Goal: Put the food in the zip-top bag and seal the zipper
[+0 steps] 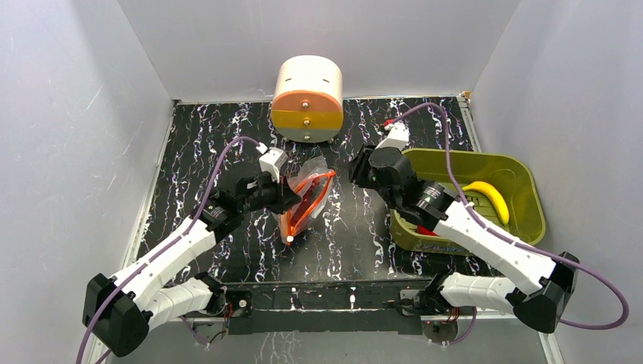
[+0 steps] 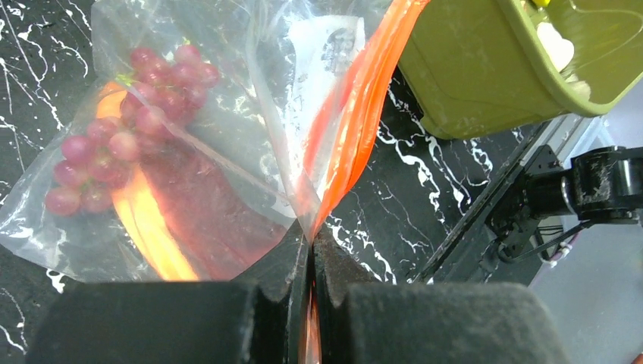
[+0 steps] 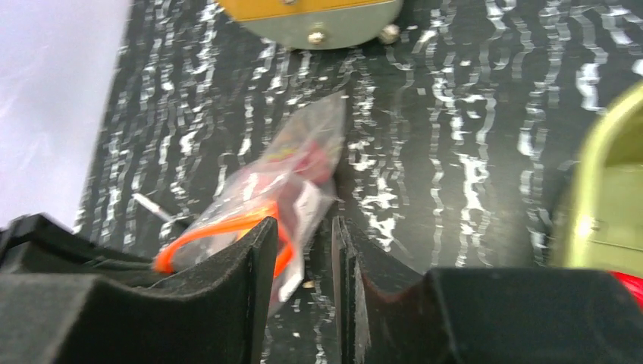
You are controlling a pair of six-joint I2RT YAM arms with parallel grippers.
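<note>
The clear zip top bag [image 1: 312, 199], edged in orange at its mouth, lies near mid-table with that mouth spread apart. Red grapes [image 2: 163, 98] show through its plastic, along with an orange-yellow piece [image 2: 148, 220] and a dark red shape [image 2: 216, 212]. My left gripper [image 1: 296, 199] is shut on the near rim of the bag; in the left wrist view the plastic runs between its fingers. To the right of the bag, clear of it, my right gripper [image 1: 352, 170] is partly open. Only background shows between its fingertips in the right wrist view.
A green bin [image 1: 523, 171] stands at the right, holding a banana [image 1: 489, 199] and a partly hidden red item [image 1: 425, 230]. At the back is a rounded drawer box [image 1: 307, 91]. Bare marbled table lies between bag and bin.
</note>
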